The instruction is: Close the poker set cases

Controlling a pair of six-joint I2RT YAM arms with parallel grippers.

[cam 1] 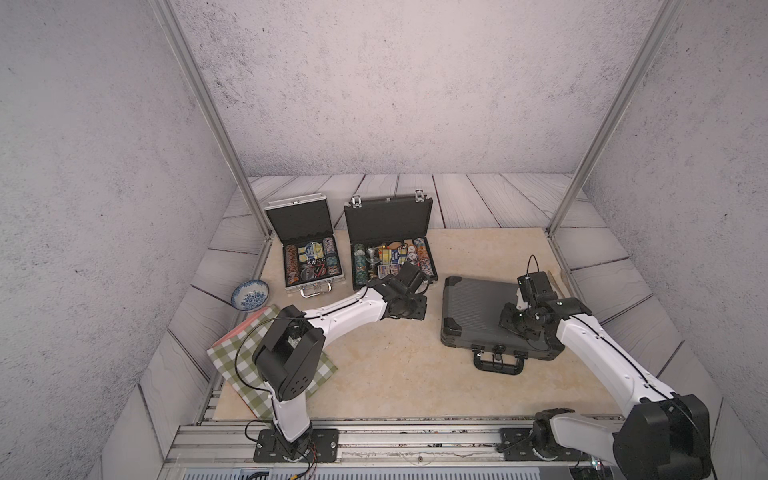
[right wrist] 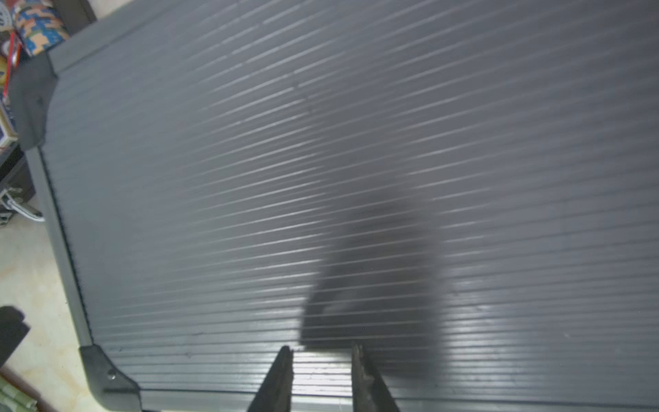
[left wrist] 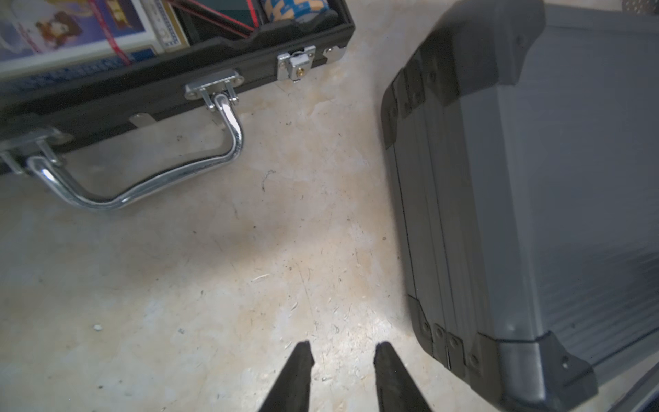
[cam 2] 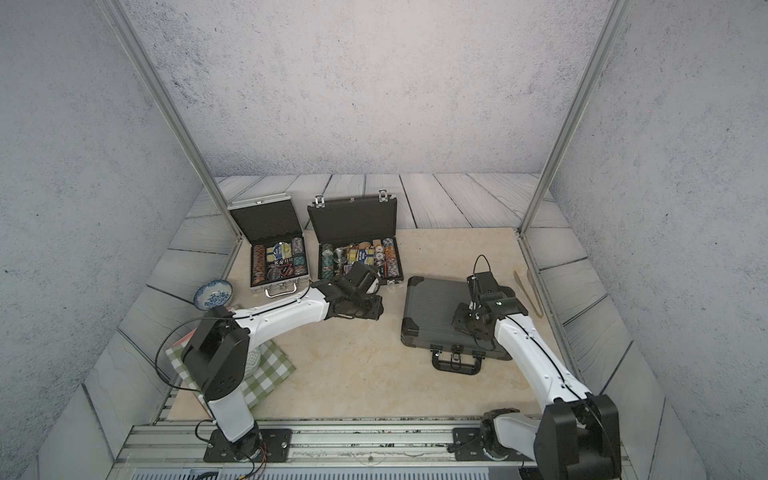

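The large dark case on the right lies with its lid down, filling the right wrist view. Over that lid my right gripper is shut; I see nothing held between its fingertips. My left gripper hovers over bare table between that case and the middle case, shut or nearly so, nothing visible between its tips. The middle case and the smaller silver case stand open at the back left, lids upright, chips and cards inside. The middle case's metal handle lies on the table.
A blue-patterned bowl sits at the left edge, above a green checked cloth under my left arm. Wooden utensils lie at the right edge. The front middle of the table is clear.
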